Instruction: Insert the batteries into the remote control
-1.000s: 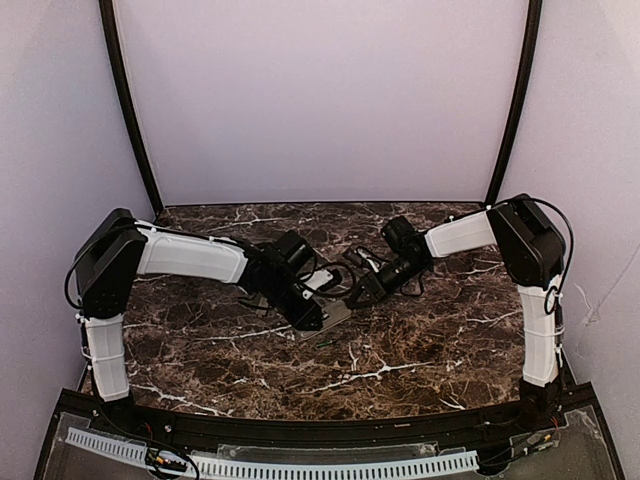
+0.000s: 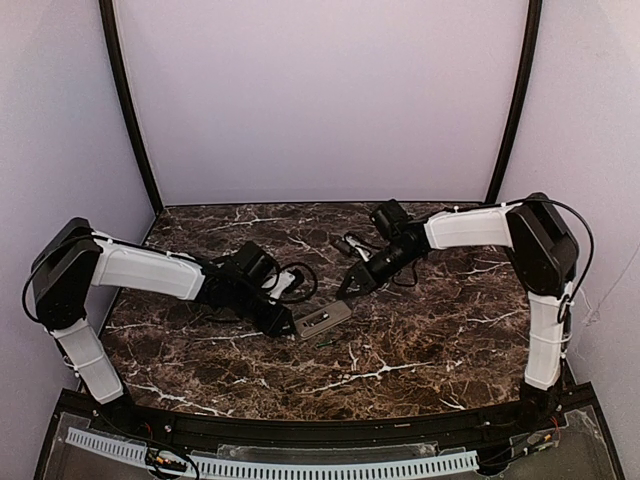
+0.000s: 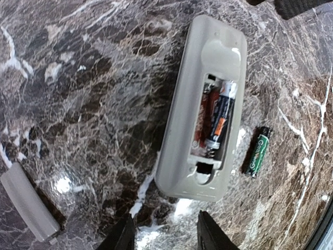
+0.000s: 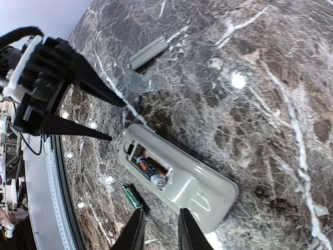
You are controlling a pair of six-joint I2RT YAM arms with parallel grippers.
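Note:
The grey remote point(image 3: 177, 130) lies back-up on the marble table, its compartment uncovered; a black-and-orange battery point(image 3: 220, 115) sits inside beside a reddish strip. A green battery lies loose alongside the remote, also seen in the right wrist view. The grey cover point(image 3: 30, 202) lies apart on the other side. My left gripper stands open near the remote's end, nothing between its fingers. My right gripper hangs near the remote's other end, its fingertips part open with nothing visible between them.
Bare marble table point(image 2: 430, 350) surrounds the pieces, clearest at front and right. Side walls and a back panel enclose it, with a dark frame rail point(image 2: 330, 425) along the front edge.
My left gripper has moved leftward, off from over the remote, uncovering it in the top view. My right arm has shifted slightly. The remote appears unmoved.

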